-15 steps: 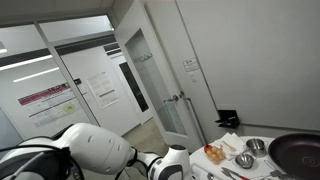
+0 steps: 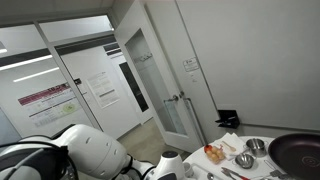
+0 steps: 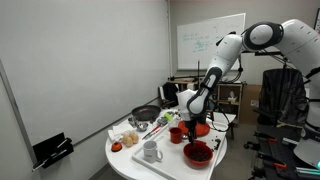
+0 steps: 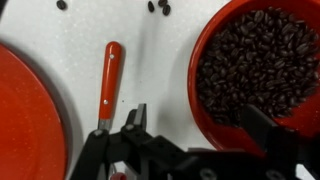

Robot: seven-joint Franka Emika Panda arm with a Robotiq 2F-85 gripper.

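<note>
In the wrist view my gripper stands open, its dark fingers [image 4: 133, 130] wide apart with nothing held. The right finger overlaps the near part of a red bowl [image 4: 203, 95] of dark beans [image 4: 255, 65]; the left one points at bare table beside it. Whether either finger touches the bowl cannot be told. In exterior view 2 the gripper [image 3: 192, 134] points down close behind the bowl [image 3: 187, 153].
An orange-handled utensil [image 4: 110, 75] lies between the bowl and a red plate [image 4: 30, 120]. A few loose beans [image 4: 160, 5] dot the table. A white mug [image 3: 152, 152], a red cup [image 3: 176, 135], a tomato [image 3: 116, 147] and a dark pan [image 3: 146, 112] stand around.
In exterior view 1 the wrist end of the arm is lower and slightly further left than about a second ago.
</note>
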